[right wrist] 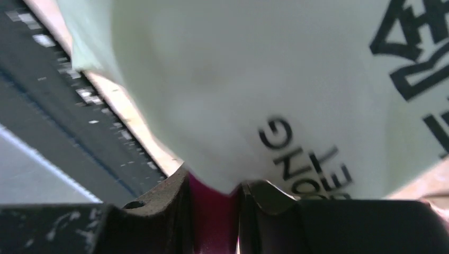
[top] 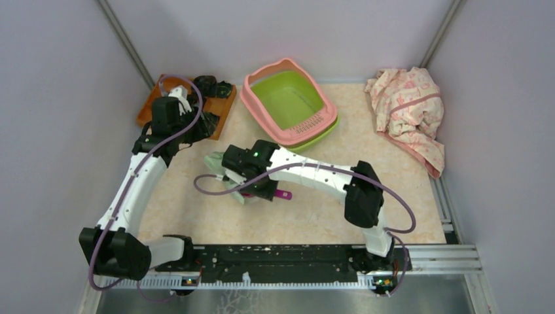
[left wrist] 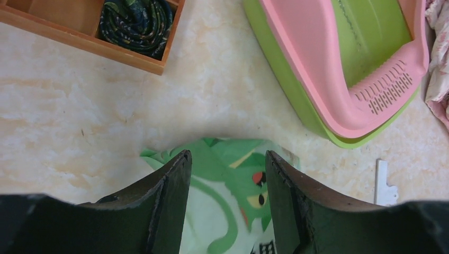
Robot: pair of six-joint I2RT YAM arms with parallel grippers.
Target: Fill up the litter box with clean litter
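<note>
My right gripper is shut on a magenta bar [top: 283, 194], with the pale litter bag [right wrist: 254, 79] against and above it. In the top view the bag is mostly hidden under the right arm. My left gripper is part open above the bag's green printed top [left wrist: 206, 169], with nothing held between its fingers. The litter box, a green tray [top: 283, 98] with a pink rim [left wrist: 302, 42], stands at the back middle.
A wooden organiser [left wrist: 143, 62] with dark coiled items is at back left. A pink patterned cloth [top: 406, 111] lies at right. A small white object [left wrist: 380, 182] lies on the table. The front right is mostly clear.
</note>
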